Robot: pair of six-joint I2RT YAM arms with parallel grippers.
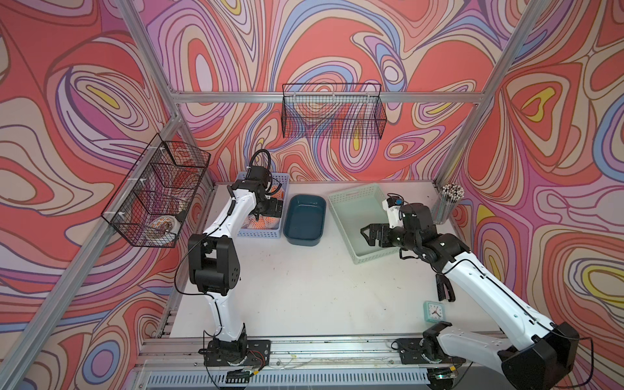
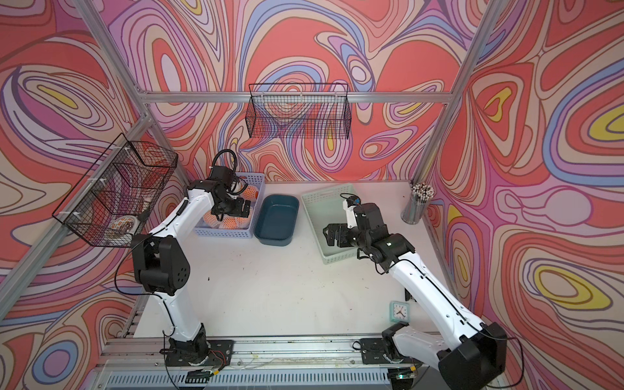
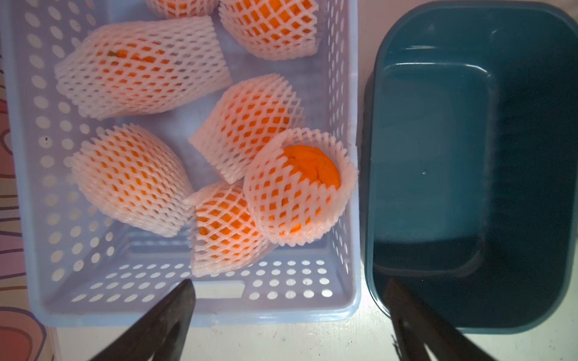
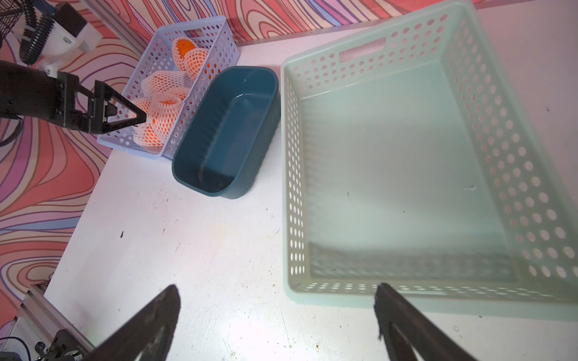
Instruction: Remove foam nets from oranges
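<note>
Several oranges in white foam nets lie in the lavender basket [image 3: 198, 317]. One netted orange [image 3: 299, 186] rests on top of its neighbours against the right wall, its bare orange skin showing through the net's opening. Another, in a long net [image 3: 144, 67], lies toward the far left. My left gripper hovers over the basket, fingers spread wide, with nothing between them. Above the pale green basket [image 4: 394, 174] is my right gripper, likewise open and empty. That basket is bare inside. Between both baskets stands an empty dark teal bin [image 3: 433, 162].
A small clock [image 1: 434, 311] and a black tool [image 1: 444, 287] lie at the table's right side. A holder of sticks [image 2: 416, 206] stands at the back right. Wire baskets hang on the back and left. The front middle of the white table [image 1: 312, 292] is clear.
</note>
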